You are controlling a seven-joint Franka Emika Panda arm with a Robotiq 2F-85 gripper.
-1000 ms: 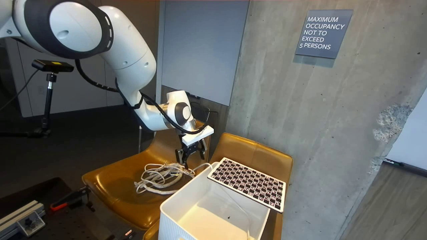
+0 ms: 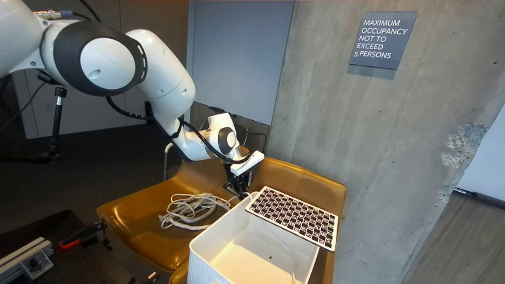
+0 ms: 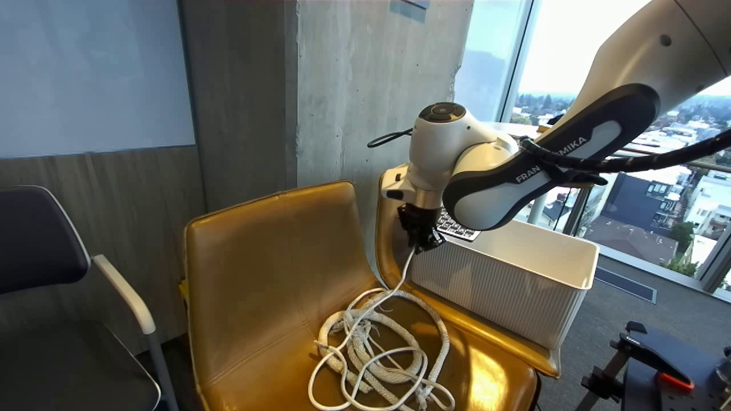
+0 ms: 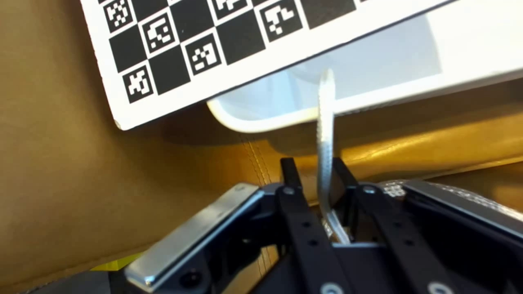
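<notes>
A white rope lies in a loose coil on the left brown chair, and one strand runs from it over the corner of the white bin. In the wrist view my gripper is partly open around that strand. The strand passes between the two black fingers, closer to the right one, with a gap showing on the left. Exterior view 1 has the gripper low at the bin's far left corner. In exterior view 2 the strand rises from the coil to the gripper.
A black-and-white checkered board lies across the bin's back rim and covers part of its opening. The chair backs stand close behind the gripper. A dark table with a red-tipped clamp is at the lower left.
The arm has moved right in exterior view 1, from over the rope coil to the strand by the bin's corner. Coil, bin and board look unmoved.
</notes>
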